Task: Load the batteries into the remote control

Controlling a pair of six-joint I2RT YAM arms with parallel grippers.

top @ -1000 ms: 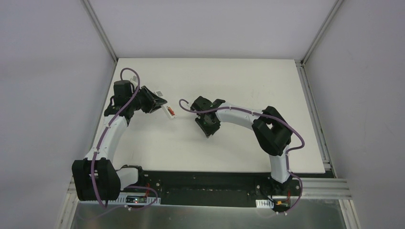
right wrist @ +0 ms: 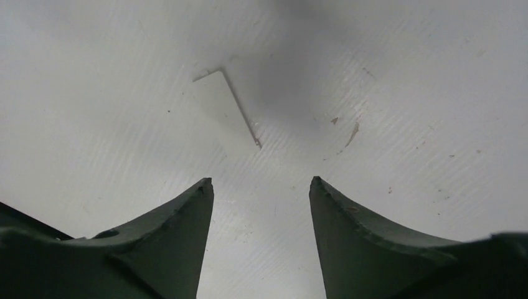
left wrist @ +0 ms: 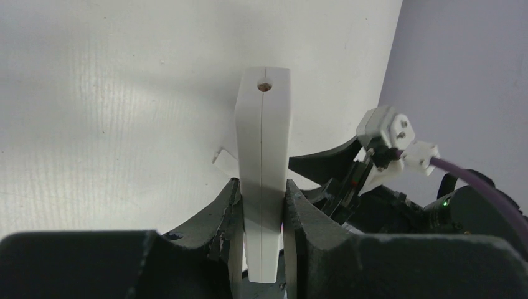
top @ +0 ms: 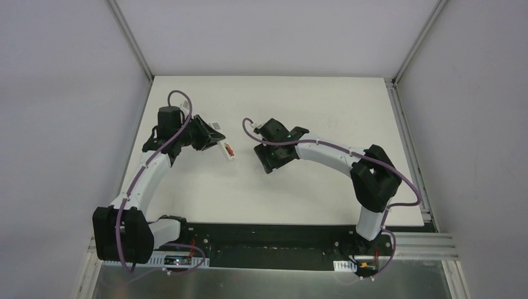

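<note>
The white remote control (left wrist: pixel 264 134) is clamped between the fingers of my left gripper, held above the table at left of centre. From above, the remote (top: pixel 223 144) slants, and an orange-red battery (top: pixel 230 150) shows in its open compartment near the lower end. How many batteries sit inside cannot be made out. My right gripper is open with only bare table showing between its fingers; it hangs to the right of the remote. Beyond those fingertips a flat white piece, perhaps the battery cover (right wrist: pixel 225 109), lies on the table.
The white table (top: pixel 299 199) is otherwise bare, with clear room at the back, front and right. In the left wrist view the right arm's black gripper appears close behind the remote. No loose battery shows on the table.
My left gripper has carried the remote a little to the right and slightly towards the front. The right gripper has shifted slightly, its wrist moving back and to the right.
</note>
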